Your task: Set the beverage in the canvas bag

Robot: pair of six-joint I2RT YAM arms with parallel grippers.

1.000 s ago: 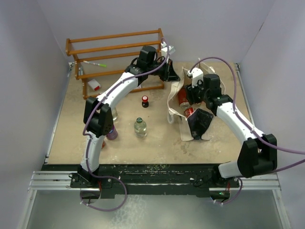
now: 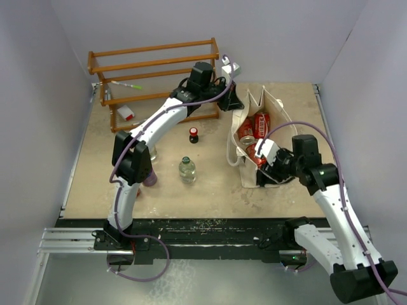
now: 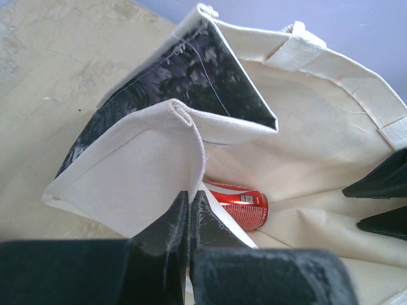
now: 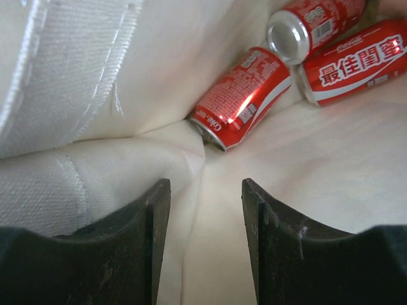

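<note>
Three red cola cans lie inside the white canvas bag, seen together in the right wrist view as a near can, an upper can and a labelled can. My left gripper is at the bag's back-left top edge, shut; in the left wrist view its tips lie over the bag's white flap, and whether fabric is between them is unclear. My right gripper is at the bag's front, fingers apart in its wrist view, with nothing but the bag's lining visible between them.
A green-capped bottle, a small red-capped bottle and a purple container stand left of the bag. A wooden rack is at the back left. The front centre of the table is clear.
My right gripper has moved toward the front from the bag's interior, and the bag's opening looks wider, exposing more of the cans. The left gripper is nearly unmoved.
</note>
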